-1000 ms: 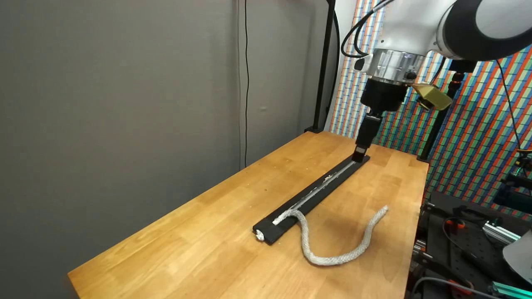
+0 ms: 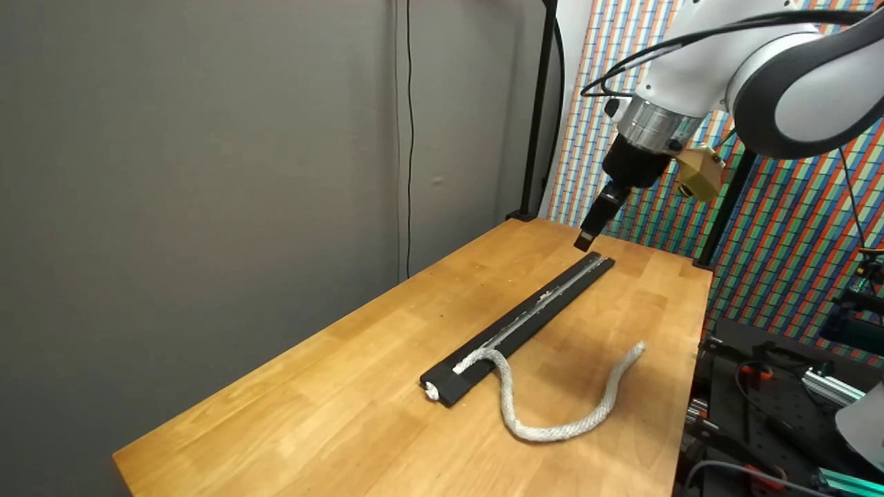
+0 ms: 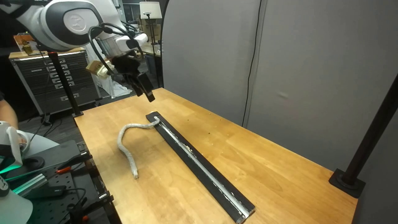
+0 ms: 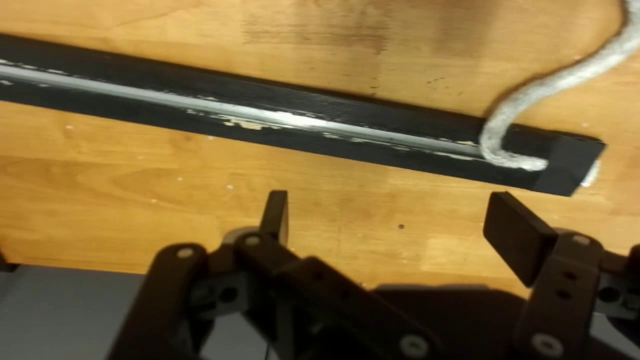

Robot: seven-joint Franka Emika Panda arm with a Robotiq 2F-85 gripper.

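Note:
A long black bar [image 2: 536, 319] with a pale groove along its length lies on the wooden table. At one end, a white rope [image 2: 543, 432] enters the bar under a black cover, and a short tip pokes out past it. From there the rope leaves the groove and curves loosely over the tabletop; most of the groove [image 3: 201, 168] holds no rope. My gripper hangs above the table, its fingers wide apart and empty. In the wrist view the bar and rope [image 4: 540, 90] lie beyond the fingertips, not between them.
Bare wooden tabletop [image 3: 283, 186] surrounds the bar on both sides. A grey partition [image 2: 248, 166] runs along one long side of the table, and black posts [image 3: 354, 149] stand at its corners.
My gripper has shifted and tilted, its fingertips moving slightly left in exterior view 1, off the bar's far end. The rope and bar look unmoved.

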